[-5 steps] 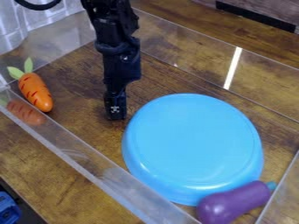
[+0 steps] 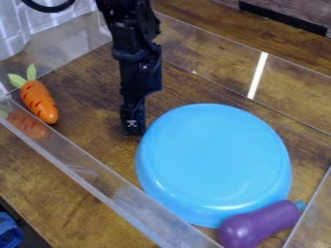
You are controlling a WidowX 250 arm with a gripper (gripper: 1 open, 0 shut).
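The black robot arm reaches down from the top, its gripper low over the wooden floor, just left of a large blue disc. Whether the fingertips are apart or closed is hard to tell. A toy carrot lies at the left, and a purple toy eggplant sits at the lower right against the blue disc.
Clear plastic walls border the area along the lower left and right. Bare wooden floor surrounds the gripper and stretches across the upper right. A small blue object is at the bottom-left corner, outside the wall.
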